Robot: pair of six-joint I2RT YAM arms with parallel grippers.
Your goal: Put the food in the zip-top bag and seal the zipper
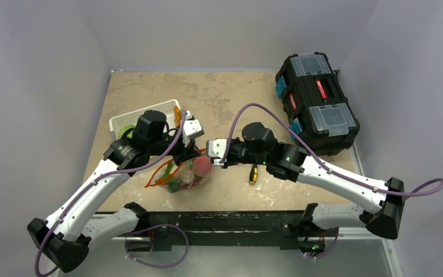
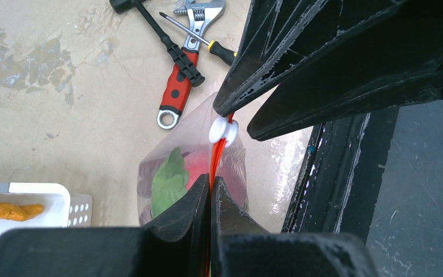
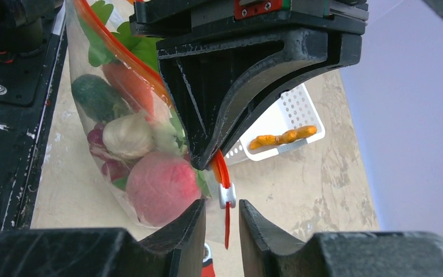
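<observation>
The clear zip bag (image 3: 179,193) with an orange zipper strip (image 2: 214,157) holds food, including a peach (image 3: 164,187), a garlic bulb (image 3: 128,136) and leafy greens (image 2: 170,180). My left gripper is shut on the zipper strip, pinching it close to its end. Just past those fingertips, a white slider (image 2: 224,131) sits on the strip. My right gripper is part open, its fingers on either side of the strip's end, with the slider at the gap between its tips. In the top view (image 1: 187,176) both arms hide the bag's right end.
Tools lie beyond the bag: a red-handled wrench (image 2: 179,86), a hammer (image 2: 164,39) and a screwdriver (image 2: 193,34). A white basket (image 1: 156,108) stands behind the left arm, and a black toolbox (image 1: 317,98) at the back right. The table's back middle is bare.
</observation>
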